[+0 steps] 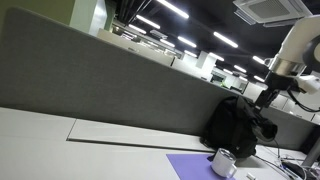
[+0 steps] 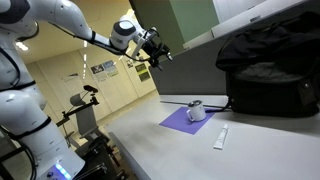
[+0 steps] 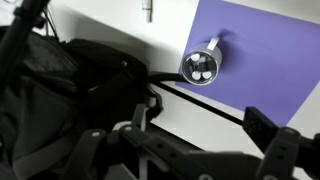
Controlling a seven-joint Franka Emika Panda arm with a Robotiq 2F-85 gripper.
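A light mug stands upright on a purple sheet on the white table. From above, several small dark and pale pieces show inside the mug. My gripper is open, its two dark fingers far apart with no object held between them. High above the table, the gripper is well clear of the mug. In the first exterior view the gripper appears in front of the black backpack's upper part, and its fingertips are hard to make out there.
The black backpack rests against the grey partition. A pale marker-like stick lies on the table near the sheet. Cables run along the right side. The table's left part is clear.
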